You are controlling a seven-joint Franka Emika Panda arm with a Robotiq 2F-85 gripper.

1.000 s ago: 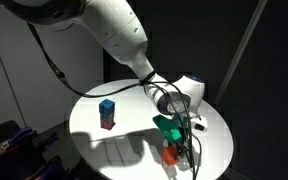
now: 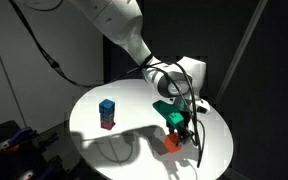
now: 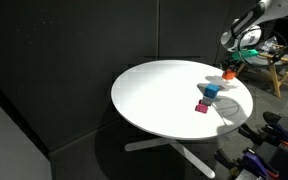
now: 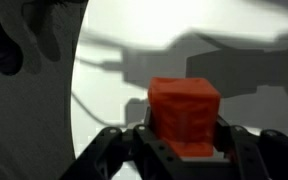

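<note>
An orange block [image 4: 184, 112] sits between the black fingers of my gripper, which is shut on it in the wrist view. In exterior view 1 the block [image 2: 172, 145] shows below the gripper's green parts, over the right part of the white round table [image 2: 134, 160]. Exterior view 2 shows the same block [image 3: 229, 74] at the table's far end; its exact height above the surface is hard to judge.
Left of the gripper stands a small stack with a blue block [image 2: 107, 107] on top and a red block [image 2: 107, 124] at the bottom. Exterior view 2 shows this blue block [image 3: 212, 88] too. Much of the table is bare. A black cable [image 2: 74, 81] hangs along the arm.
The arm and gripper have risen slightly in exterior view 1, and the orange block has moved up in the picture with them. The stack has stayed put.
</note>
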